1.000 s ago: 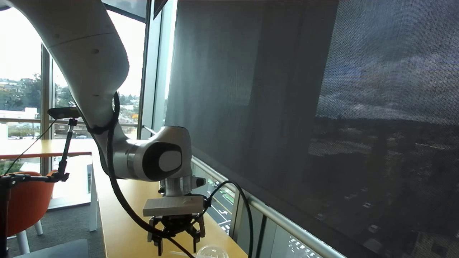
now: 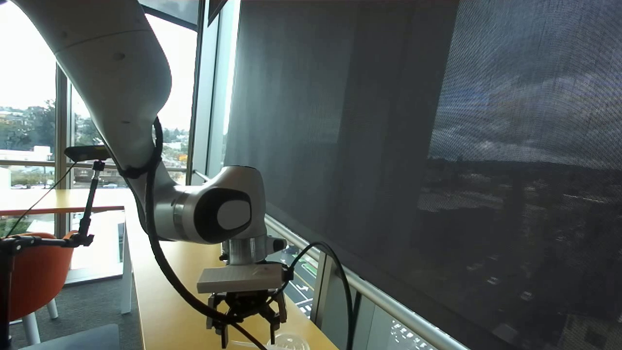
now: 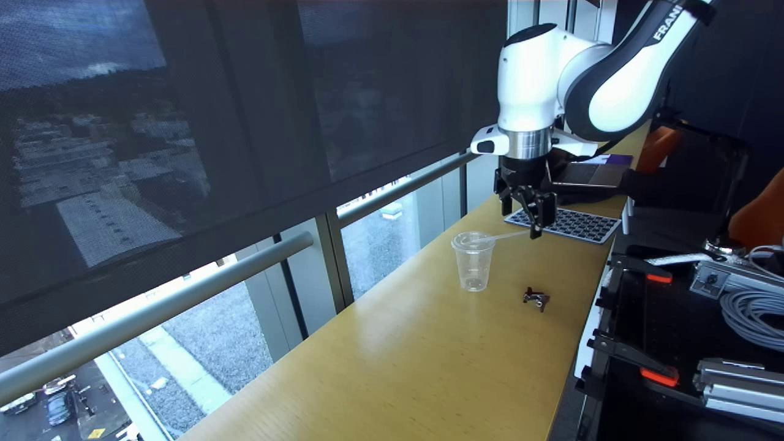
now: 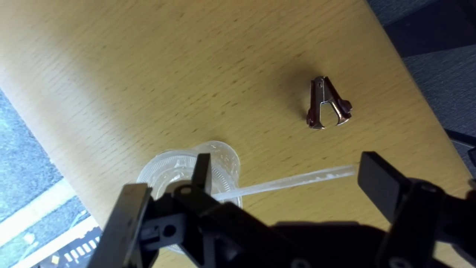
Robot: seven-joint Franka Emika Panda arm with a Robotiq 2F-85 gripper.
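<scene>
A clear plastic cup (image 3: pixel 474 266) with a lid stands upright on the wooden table. From its top a translucent straw (image 4: pixel 294 181) sticks out sideways, nearly level. My gripper is open above the table beside the cup, nothing held between its fingers. Seen from the wrist, the straw runs across the gap between the fingertips, and the left finger (image 4: pixel 203 173) overlaps the cup's lid. Whether either finger touches the straw or lid cannot be told. In exterior view 1 only the lid (image 2: pixel 289 343) shows, low in the frame, right of the fingers.
A dark red staple remover (image 4: pixel 322 103) lies on the table nearer its inner edge. Behind the gripper are a black-and-white patterned board (image 3: pixel 580 225) and a laptop (image 3: pixel 593 173). A metal rail (image 3: pixel 169 312) runs along the window side. The table's near part is clear.
In exterior view 1 my gripper has shifted a little to the right, closer to the cup's lid. The cup looks unmoved, and the gripper remains open.
</scene>
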